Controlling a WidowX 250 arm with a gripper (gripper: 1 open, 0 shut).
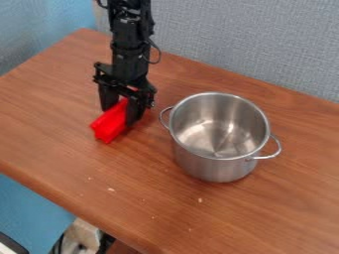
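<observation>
A red oblong object (109, 124) lies tilted on the wooden table, just left of a steel pot (219, 149) with two side handles. My black gripper (125, 103) reaches down from the top of the view and is shut on the upper end of the red object, partly hiding it. The pot is empty.
The wooden table (159, 218) is clear in front and to the right of the pot. Its left edge drops to a blue surface at the lower left. A grey wall runs along the back.
</observation>
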